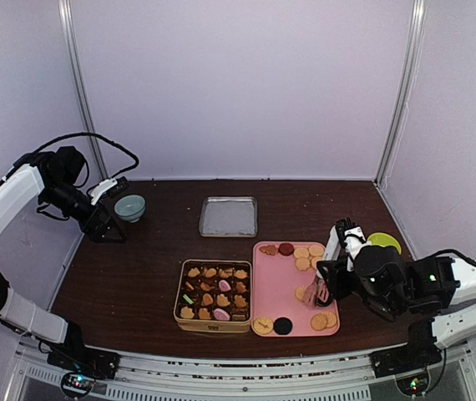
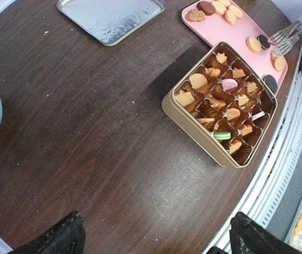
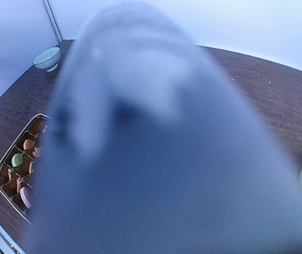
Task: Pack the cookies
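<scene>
The gold tin (image 1: 211,327) with a divided tray of cookies (image 1: 186,312) sits beside a pink tray (image 1: 275,280) holding round, flower and dark cookies (image 1: 282,326). My right gripper (image 1: 344,251) is shut on tongs (image 2: 286,39), whose metal heads are low over the right part of the pink tray, by a dark sandwich cookie (image 2: 264,41); whether they grip one is unclear. A blurred shape fills most of the right wrist view. My left gripper (image 1: 104,224) stands open at the far left, away from the tin.
A metal tray (image 1: 228,217) stands at the back middle, a pale bowl (image 1: 130,206) near the left gripper, and a green bowl (image 1: 385,241) behind the right arm. The table left of the tin is otherwise clear.
</scene>
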